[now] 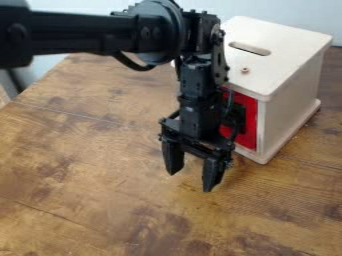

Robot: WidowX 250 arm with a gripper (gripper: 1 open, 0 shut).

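Observation:
My black gripper [193, 164] hangs over the wooden tabletop, fingers pointing down and spread apart with nothing between them. It is just in front and left of a pale wooden box [275, 75], which has a slot in its top, a small knob below that and a red front panel [249, 133]. The arm and gripper hide much of the red side.
The wooden table [94, 190] is bare to the left and in front of the gripper. Its far edge runs behind the arm at the upper left, with a pale wall beyond.

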